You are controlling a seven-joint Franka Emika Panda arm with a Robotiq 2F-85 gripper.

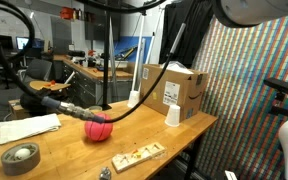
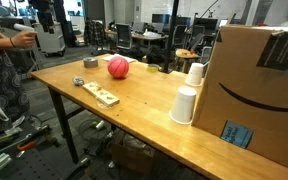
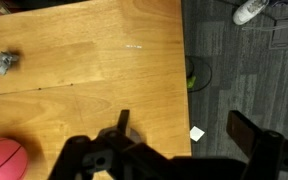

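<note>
My gripper is open in the wrist view, its two dark fingers wide apart over the table edge with nothing seen between them. On the wooden table lies a grey tape roll (image 1: 20, 158); exterior view 2 shows the same roll (image 2: 91, 62). A red ball (image 1: 98, 127) sits farther along the table and shows at the lower left of the wrist view (image 3: 2, 158). Near the front edge lie a pale slotted block (image 1: 138, 157) and a small crumpled silver object (image 3: 6, 62). In exterior view 1 the gripper is out of frame.
A large cardboard box (image 2: 254, 90) fills one table end, with white cups (image 2: 183, 105) beside it. A white cloth (image 1: 28, 128) lies near the back. Black cables (image 1: 44, 100) hang from the arm. Much of the table middle is bare.
</note>
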